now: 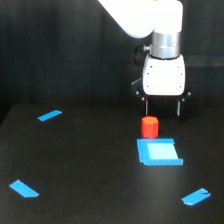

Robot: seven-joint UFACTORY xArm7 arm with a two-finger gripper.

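Note:
A small red block stands upright on the dark table, right of centre. Just in front of it lies a white square bordered with blue tape; a gap between block and border is hard to make out. The white arm reaches in from the top, and its gripper points down with the two thin dark fingers wide apart. Nothing shows between them. In the picture the fingertips are above the block and a little to its right; their true height over the table is unclear.
Blue tape strips mark the dark table: one at the far left, one at the near left, one at the near right. Black curtain hangs behind. The table's left and middle are bare.

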